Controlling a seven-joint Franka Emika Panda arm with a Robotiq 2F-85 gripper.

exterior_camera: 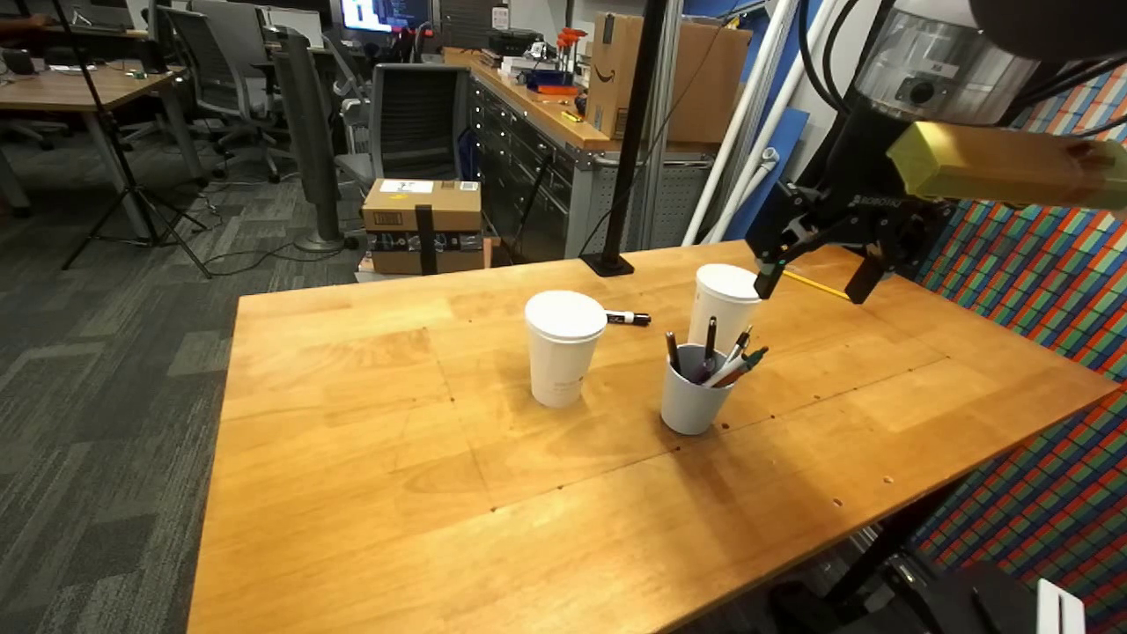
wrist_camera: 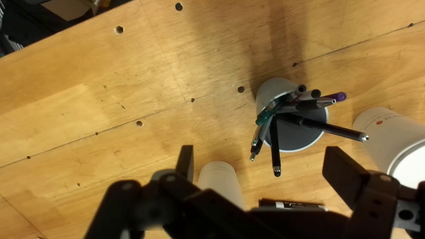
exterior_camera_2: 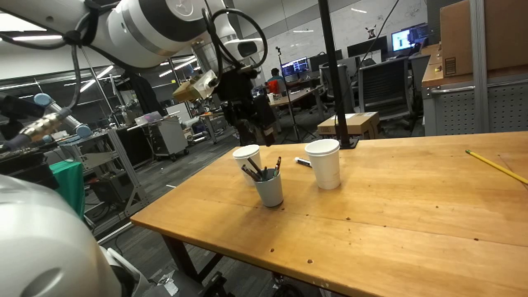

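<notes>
My gripper [exterior_camera: 813, 294] hangs above the table with its fingers spread wide and nothing between them. In the wrist view its two fingertips [wrist_camera: 185, 163] stand far apart. A grey cup [wrist_camera: 293, 139] full of pens [wrist_camera: 320, 127] stands upright on the wood, below the gripper. On either side of it are two white paper cups, one with a white lid [exterior_camera: 565, 317] and another behind the pen cup [exterior_camera: 729, 301]. A black and white marker [exterior_camera: 629, 317] lies flat between the paper cups. Toward the far right of exterior view 1, a yellow pencil [exterior_camera: 815, 285] lies on the table.
The wooden table [exterior_camera: 349, 454] is bare across its left and front. A black post [exterior_camera_2: 341, 99] rises from its back edge. In exterior view 2 the pencil [exterior_camera_2: 495, 166] lies alone at the right, with open wood around it.
</notes>
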